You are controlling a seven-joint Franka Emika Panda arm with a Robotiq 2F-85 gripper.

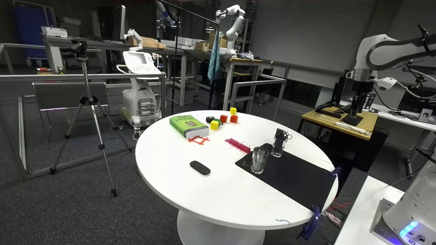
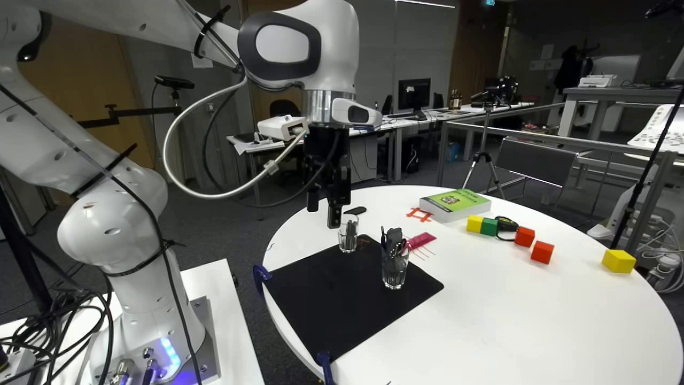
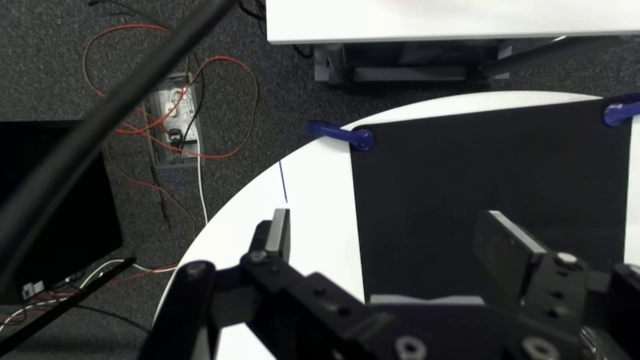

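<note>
My gripper is open with nothing between its fingers, high above the mat side of the table. In exterior view 2 the gripper (image 2: 324, 206) hangs from the arm, well clear of everything on the table. A clear glass (image 1: 260, 160) stands upright at the edge of the black mat (image 1: 300, 173). Near it, a second glass (image 2: 394, 272) holds dark items that stick out of its top. Neither glass shows clearly in the wrist view, where the mat (image 3: 444, 180) fills much of the right side.
On the white round table lie a green book (image 1: 188, 124), a dark oblong object (image 1: 200, 167), a crimson strip (image 1: 238, 145), a red frame-like shape (image 1: 199, 140) and several coloured blocks, including a yellow one (image 2: 619, 261). Blue clamps (image 3: 360, 139) grip the mat's edge. The table's front left is clear.
</note>
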